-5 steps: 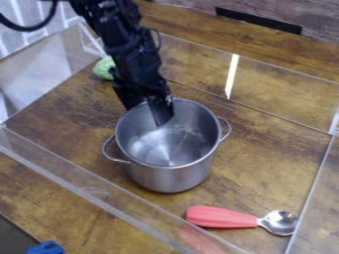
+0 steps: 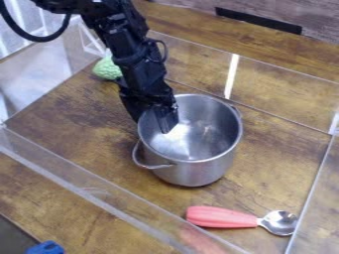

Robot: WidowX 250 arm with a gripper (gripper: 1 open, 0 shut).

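Observation:
My black gripper (image 2: 159, 117) reaches down at the left side of a steel pot (image 2: 199, 159), its tip inside or against the upper left rim. Whether the fingers stand apart is hard to see. The pot stands upright on the wooden surface (image 2: 79, 159), with a wire handle at its front left, and looks empty.
A pink-handled spoon (image 2: 232, 217) lies at the front right. A pale green item (image 2: 106, 69) sits behind the arm at the back left. Clear plastic walls edge the area. A blue object (image 2: 46, 247) is at the bottom left corner.
The pot has shifted a little to the right and back and turned, its front handle now lower left of centre. The gripper has moved only slightly.

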